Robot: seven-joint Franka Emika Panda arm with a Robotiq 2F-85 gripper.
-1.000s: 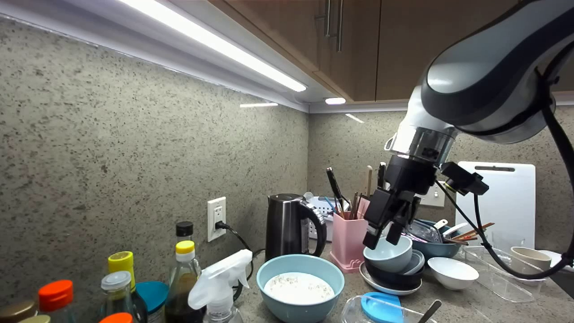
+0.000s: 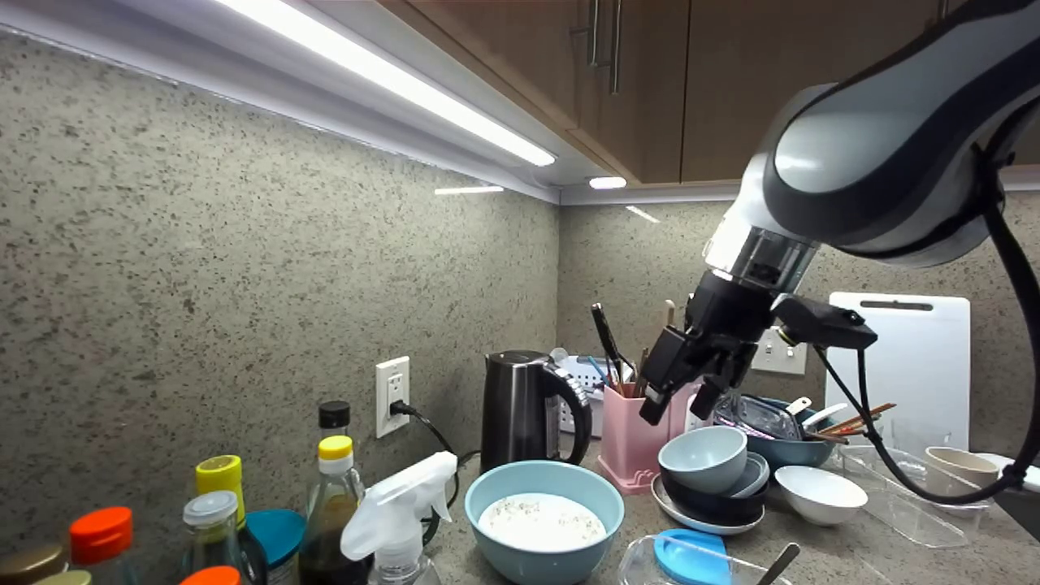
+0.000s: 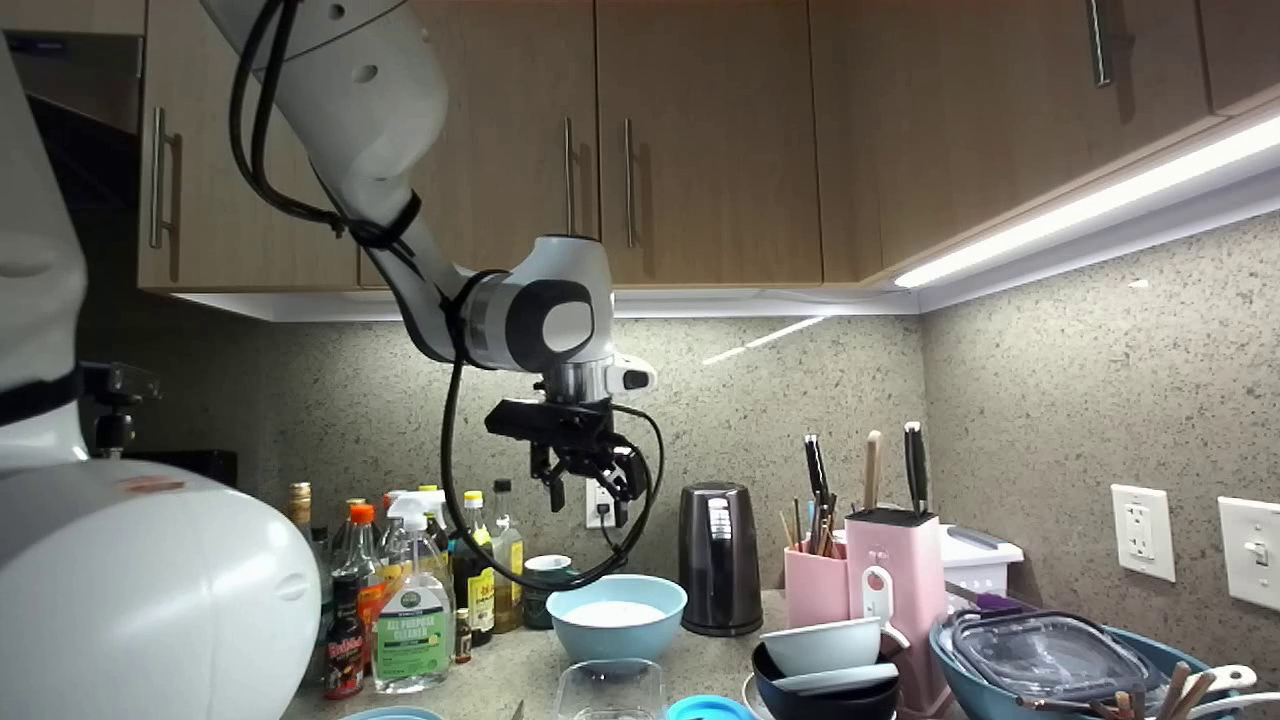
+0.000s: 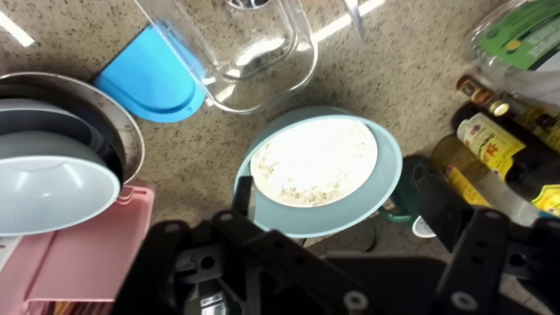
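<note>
My gripper (image 2: 678, 408) hangs in the air above the counter, open, its two fingers (image 4: 242, 197) spread wide with nothing between them. In the wrist view a light-blue bowl (image 4: 294, 223) lies beneath the fingers, well below the fingers. Inside that bowl rests a white plate (image 4: 315, 160) with a small floral pattern round its edge. Exterior view 2 has the gripper (image 3: 588, 499) above the bowl (image 3: 654, 600), apart from it.
Stacked bowls (image 2: 704, 458) and a pink knife block (image 3: 897, 588) stand near the black kettle (image 3: 720, 558). A clear container (image 4: 252, 57) and a blue lid (image 4: 152, 78) lie near the bowl. Bottles and a spray cleaner (image 3: 411, 624) crowd its other side.
In exterior view 1 my gripper has shifted left and slightly up, clearing more of the stacked bowls from behind it. The bowl and plate have not moved.
</note>
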